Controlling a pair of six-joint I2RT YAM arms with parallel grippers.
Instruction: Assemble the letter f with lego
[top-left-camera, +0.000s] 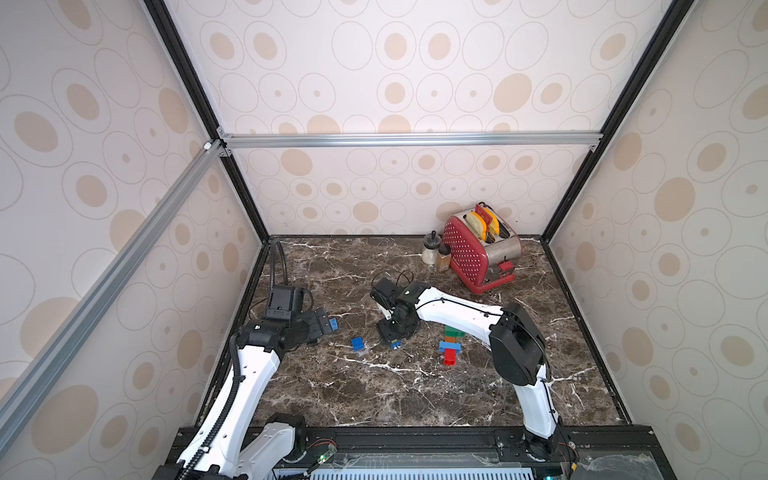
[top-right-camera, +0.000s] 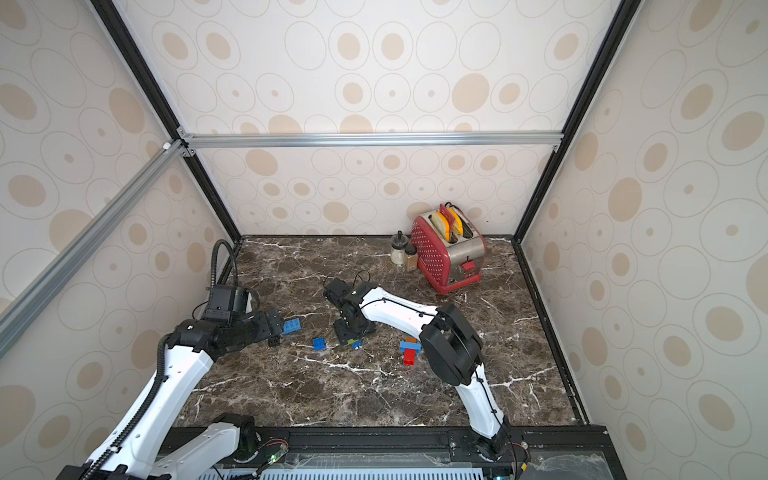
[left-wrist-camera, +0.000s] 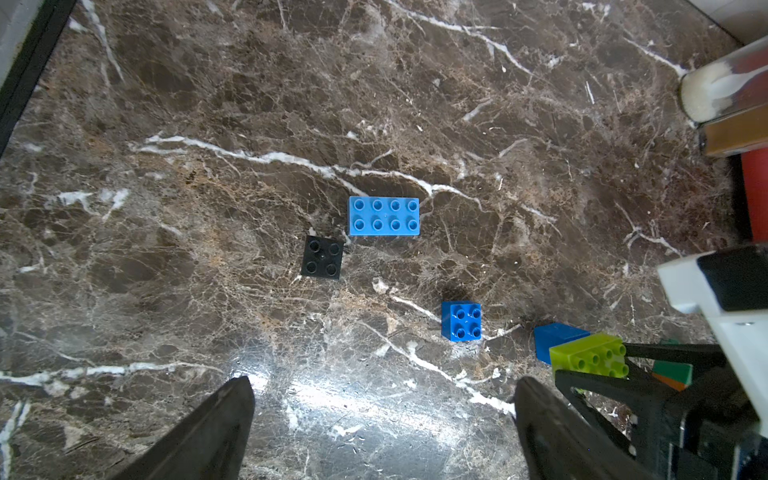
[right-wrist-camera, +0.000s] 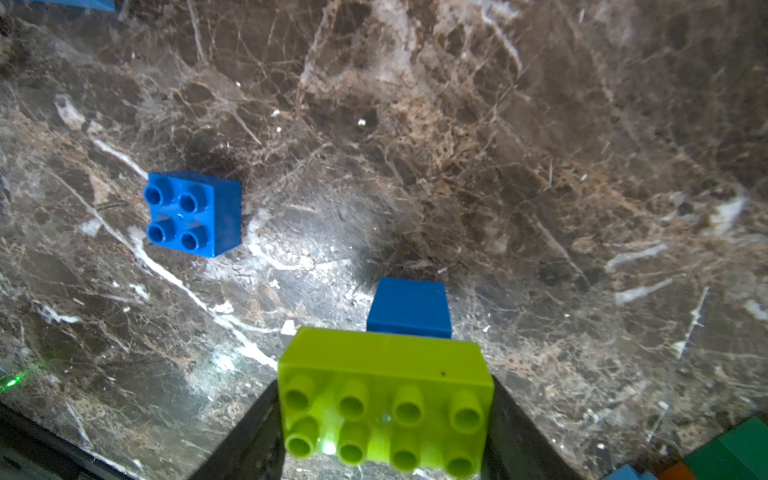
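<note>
My right gripper is shut on a lime green brick (right-wrist-camera: 384, 352), studs facing its camera. A blue brick (right-wrist-camera: 409, 308) shows just below the lime one; I cannot tell whether the two are joined. Over the left side of the table, my left gripper stands open and empty. Loose beneath its camera lie a light blue brick (left-wrist-camera: 384, 216), a black brick (left-wrist-camera: 322, 257) and a small blue brick (left-wrist-camera: 461, 321). Right of the right gripper, red (top-left-camera: 449, 357), light blue (top-left-camera: 449, 347), orange and green (top-left-camera: 453, 331) bricks sit close together, partly hidden by the arm.
A red toaster (top-left-camera: 480, 248) stands at the back right with two jars (top-left-camera: 432, 249) beside it. The right arm (top-left-camera: 460, 308) reaches across above the grouped bricks. The table's front middle (top-left-camera: 376, 400) is clear.
</note>
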